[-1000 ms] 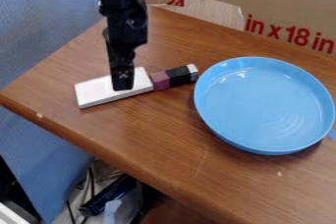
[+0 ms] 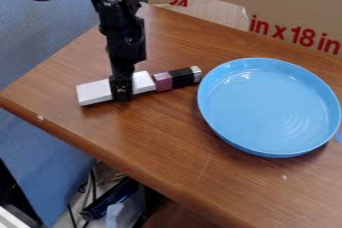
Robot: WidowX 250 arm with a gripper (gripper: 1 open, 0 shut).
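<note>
My black gripper (image 2: 122, 86) is low over a white bar (image 2: 94, 92) on the wooden table, its fingertips at the bar's upper surface or around it; whether they are closed on it is unclear. To the bar's right, in line with it, are a pink-purple piece (image 2: 163, 81) and a black piece with a light end (image 2: 182, 77). A blue plate (image 2: 267, 106) sits to the right of these pieces.
A cardboard box (image 2: 254, 2) with red print stands behind the table (image 2: 160, 152). The table's left edge drops to a floor with cables and clutter. The near middle of the tabletop is clear.
The gripper has shifted slightly and sits a little lower on the white bar. The plate and pieces look essentially unmoved.
</note>
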